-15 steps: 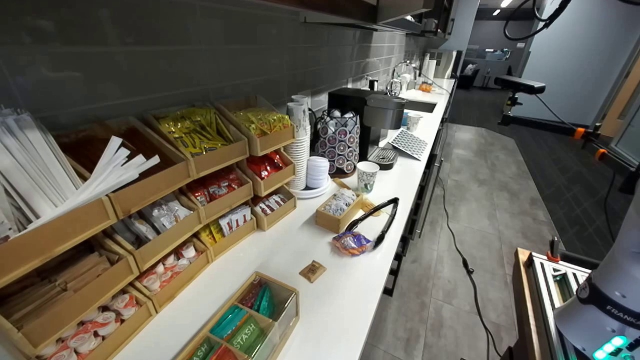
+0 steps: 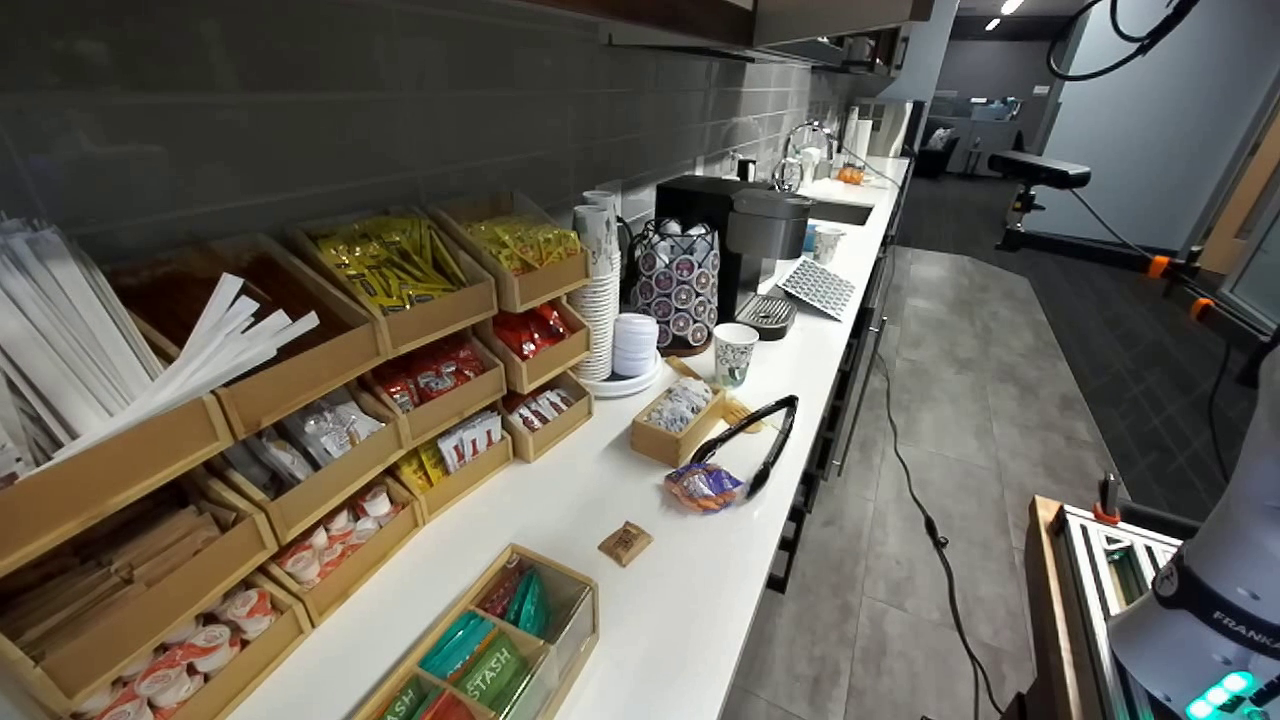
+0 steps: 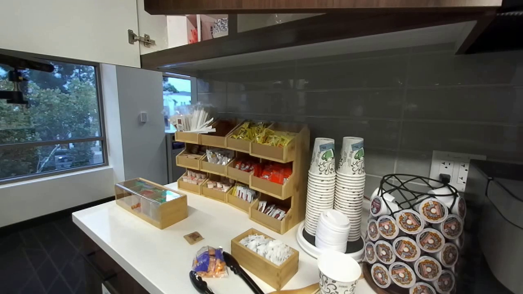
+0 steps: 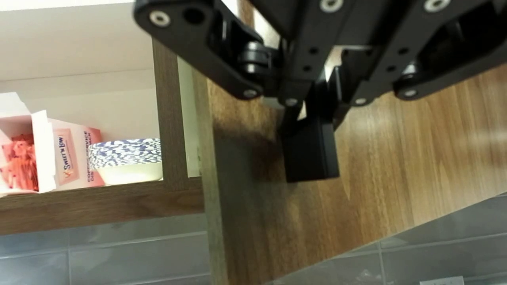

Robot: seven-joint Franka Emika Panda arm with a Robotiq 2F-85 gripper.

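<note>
A wooden cabinet door (image 4: pixel 404 156) fills the right of the wrist view, swung out from its cabinet. My gripper is against the door's brown face, its dark fingers drawn together. They seem shut on the door's dark handle, though the black parts merge and the handle is hard to make out. Left of the door's edge, the open cabinet (image 4: pixel 180 190) shows its shelves. In exterior view 1 the door (image 2: pixel 834 18) juts out at the top; a pale open door (image 3: pixel 68 29) with a hinge shows in exterior view 2. Neither exterior view shows the gripper.
Inside the cabinet are a pink Sweet'N Low box (image 4: pixel 71 154) and a patterned round container (image 4: pixel 126 159). Below, the counter (image 2: pixel 672 600) carries a coffee maker (image 2: pixel 768 228), stacked cups (image 3: pixel 321 196), tongs (image 2: pixel 786 438) and a tea box (image 2: pixel 582 600).
The cabinet door at the top of exterior view 1 has swung further out to the right. The hanging cable and the arm at the right have shifted a little.
</note>
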